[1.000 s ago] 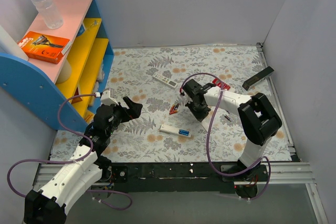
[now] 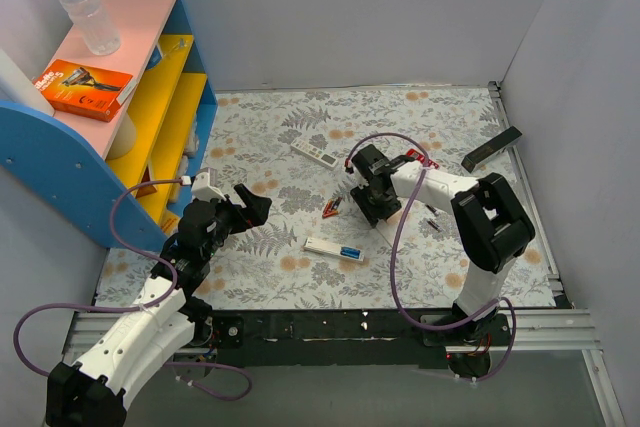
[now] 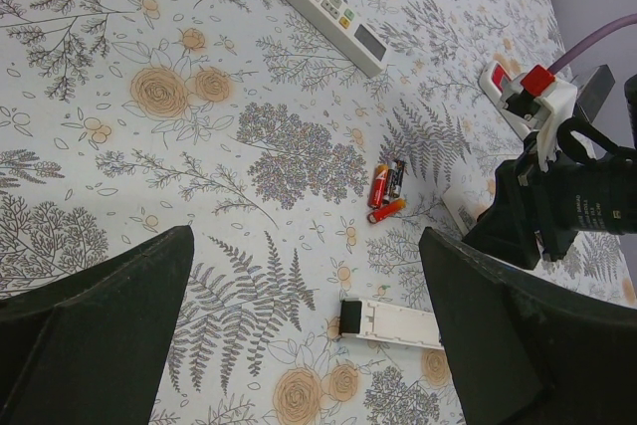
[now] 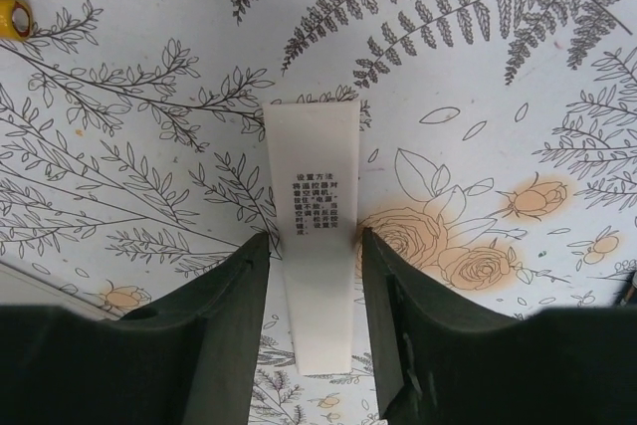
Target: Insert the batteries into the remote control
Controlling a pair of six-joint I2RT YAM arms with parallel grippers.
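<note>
In the right wrist view a white strip-shaped cover (image 4: pixel 323 146) with printed text lies flat on the cloth. My right gripper straddles it, one finger on each long side, with narrow gaps still showing. A white remote (image 2: pixel 325 248) rests in front, its long face up and a blue patch at its right end. Loose red and dark batteries (image 3: pixel 387 210) lie in a small group behind that remote. My left gripper (image 2: pixel 258 209) hangs open on the left, its fingers wide apart in the left wrist view and nothing between them.
A white remote with buttons (image 2: pixel 315 153) lies farther back. Behind the right arm is a red-and-white item (image 2: pixel 421 159), and a black block (image 2: pixel 491 149) sits at the far right. A shelf (image 2: pixel 150 127) stands at the left. Cloth between shelf and batteries is clear.
My right gripper has shifted slightly over the cover, and its fingers look a little different in the top view. The left arm, remotes and loose batteries have stayed put.
</note>
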